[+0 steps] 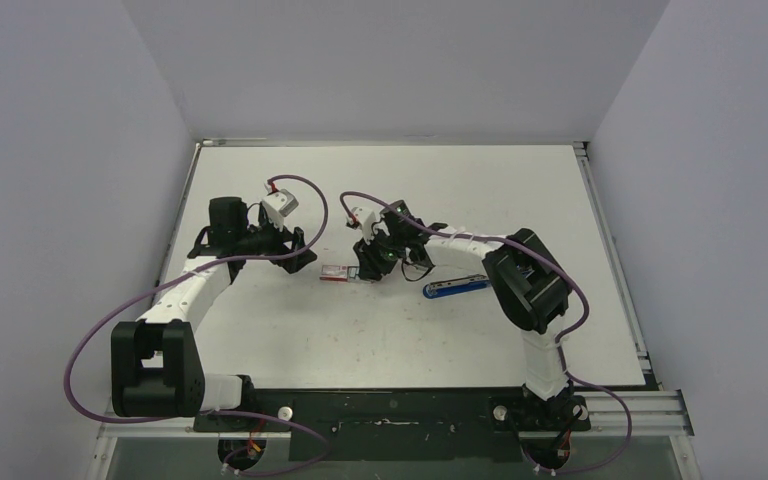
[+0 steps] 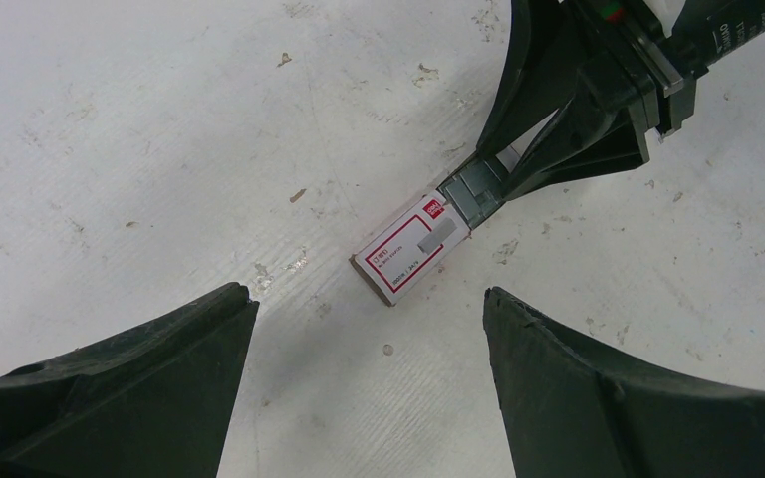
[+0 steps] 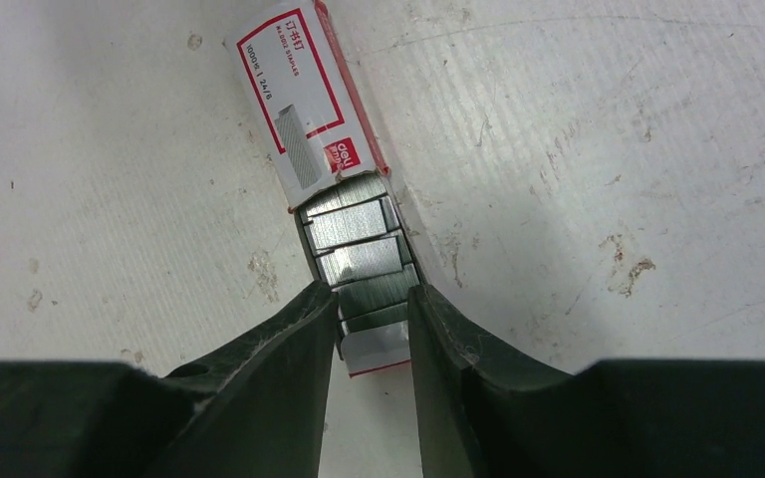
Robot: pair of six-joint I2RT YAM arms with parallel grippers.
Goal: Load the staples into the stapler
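The white-and-red staple box lies on the table, also visible as a staple box (image 2: 408, 249) in the left wrist view. Its dark inner tray (image 3: 304, 239) sticks part way out, with several rows of silver staples (image 3: 359, 259) in it. My right gripper is at the tray's outer end, one finger at each side edge; whether they press on it cannot be told. The left gripper stands open and empty, to the left of the box. The blue stapler (image 1: 455, 287) lies right of the box, partly behind the right arm.
Purple cables (image 1: 90, 350) loop over both arms. Bare table (image 1: 330, 340) stretches in front of the box and at the back. Grey walls (image 1: 50, 150) enclose the sides.
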